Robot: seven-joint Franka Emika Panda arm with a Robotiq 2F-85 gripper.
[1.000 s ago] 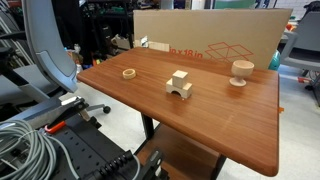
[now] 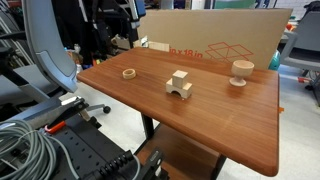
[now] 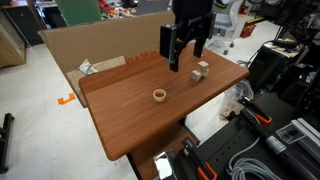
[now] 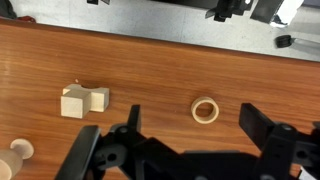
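A small pale ring (image 2: pixel 129 73) lies flat on the brown table (image 4: pixel 150 60). The pale wooden blocks (image 2: pixel 179 86) are a stepped pair: a cube rests on an arch-shaped piece. A pale cup on a foot (image 2: pixel 241 72) stands toward the far right in exterior view 1; only part of it shows at the wrist view's lower left. High above the table, my gripper (image 3: pixel 186 56) is open and empty. In the wrist view, the ring (image 4: pixel 204 110) appears between the spread fingers, nearer the right finger (image 4: pixel 250 118), while the blocks (image 4: pixel 84 101) lie left of both.
A cardboard panel (image 2: pixel 215 38) stands upright along the table's far side. Bare tabletop surrounds the ring. Coiled cable (image 2: pixel 28 150) lies near the arm's base, off the table.
My gripper has come into exterior view 1 at the upper left, above the table; it was out of sight there before. The ring, blocks and cup have stayed put.
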